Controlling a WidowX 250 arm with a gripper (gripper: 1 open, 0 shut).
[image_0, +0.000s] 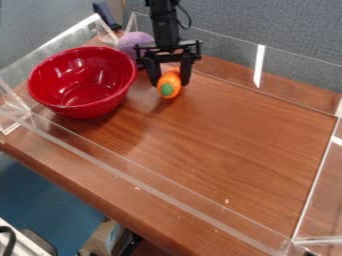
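Note:
My black gripper (170, 62) reaches down from the top centre over an orange carrot-like toy (168, 84) with a green end, which is tilted toward the camera between or just under the fingers. Whether the fingers are closed on it I cannot tell. A red bowl (83, 82) sits to the left of the gripper. A purple round object (134, 42) is behind the bowl, partly beside the arm.
The wooden table (227, 160) is clear across the middle and right. Transparent walls (259, 65) border it, with a grey panel behind at the back.

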